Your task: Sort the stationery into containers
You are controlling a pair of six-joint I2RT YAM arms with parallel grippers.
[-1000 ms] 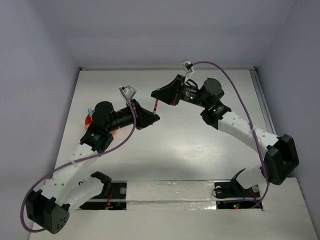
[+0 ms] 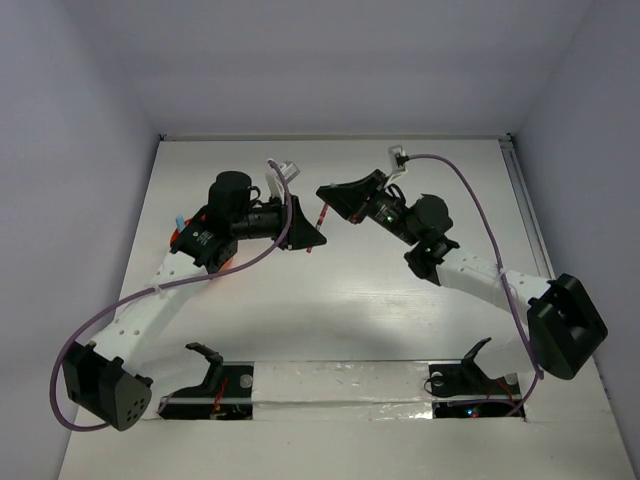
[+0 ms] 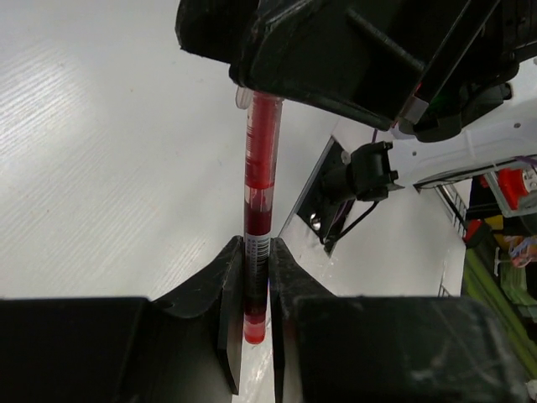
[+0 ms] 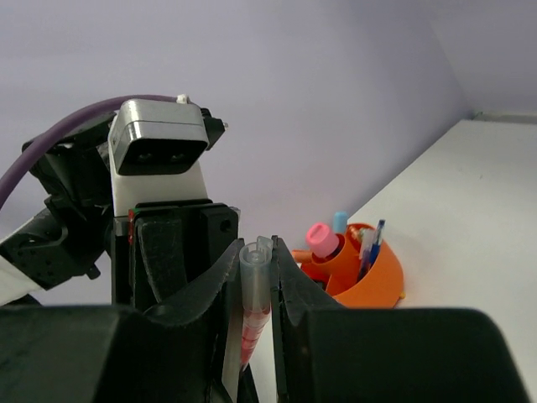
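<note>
A slim red pen-like stick [image 3: 260,143] with a clear section and a label is held upright between my two grippers. My left gripper is shut on its lower part [image 2: 315,240]. My right gripper is shut on the upper end, whose clear tip shows in the right wrist view. Behind them an orange organizer [image 4: 373,277] holds a pink item [image 4: 322,239], a light blue item [image 4: 340,221] and several pens; in the top view it is mostly hidden by my left arm.
The white table [image 2: 380,300] is clear in the middle and right. Grey walls enclose it at the back and sides. The organizer stands at the left side.
Both grippers, with the stick between them, have moved a little toward the right and down. The left arm has turned slightly.
</note>
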